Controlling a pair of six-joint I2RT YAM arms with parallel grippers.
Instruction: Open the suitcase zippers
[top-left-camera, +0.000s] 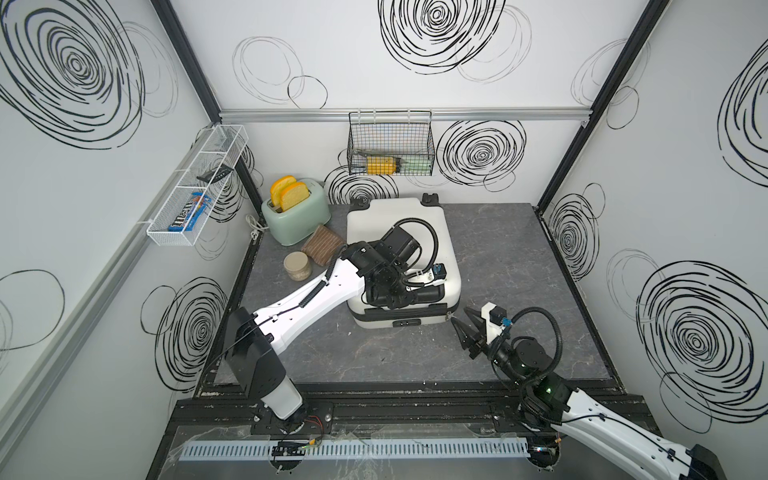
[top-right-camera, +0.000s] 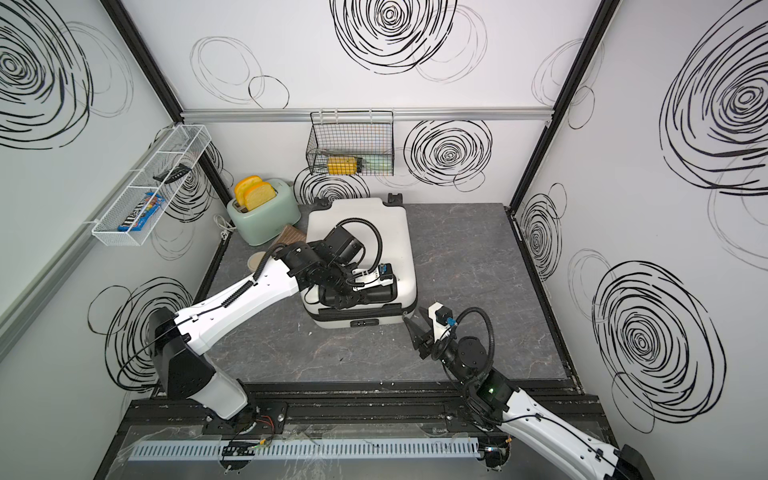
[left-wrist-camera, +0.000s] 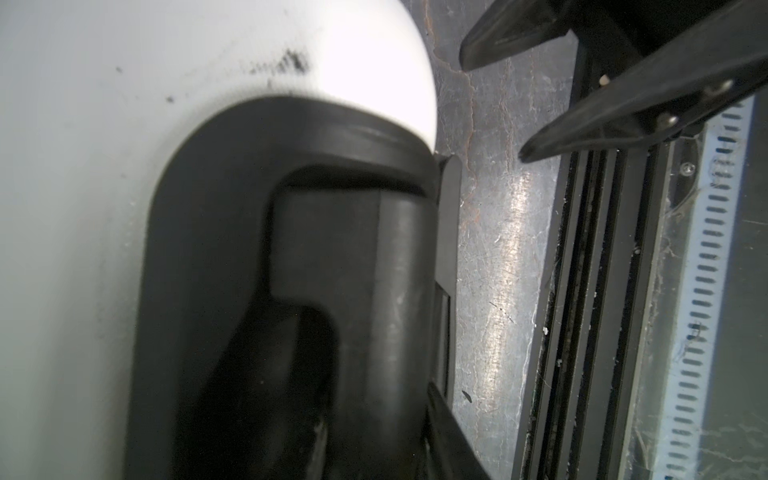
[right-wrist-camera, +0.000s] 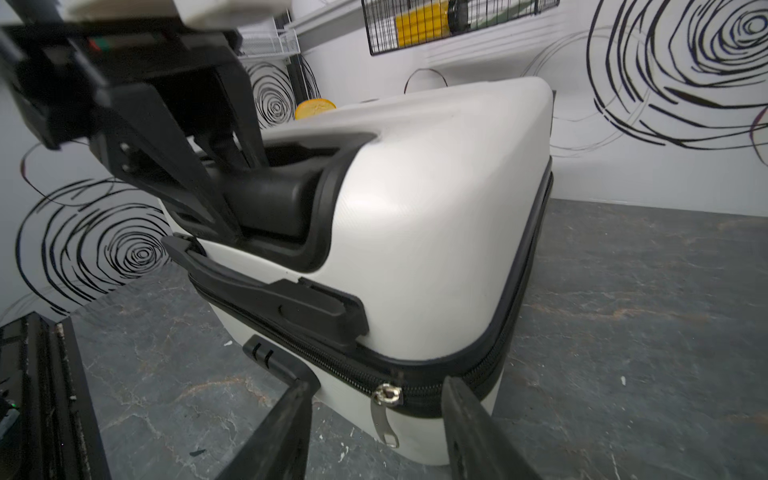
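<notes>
A white suitcase (top-left-camera: 389, 214) lies flat on the table with its black handle (left-wrist-camera: 392, 264) toward the front. My left gripper is shut on that handle; its fingertips run off the bottom of the left wrist view. At the front right corner, a metal zipper slider (right-wrist-camera: 388, 393) sits on the black zipper track, its grey pull tab (right-wrist-camera: 383, 424) hanging down. My right gripper faces this corner with fingers spread. In the right wrist view the slider appears between the fingertips, with no contact visible. A second slider cannot be made out.
A green toaster (top-left-camera: 299, 220) with yellow toast, a brown block (top-left-camera: 324, 245) and a round beige item (top-left-camera: 297, 265) stand left of the suitcase. A wire basket (top-left-camera: 390, 144) hangs behind. The table's right side is clear.
</notes>
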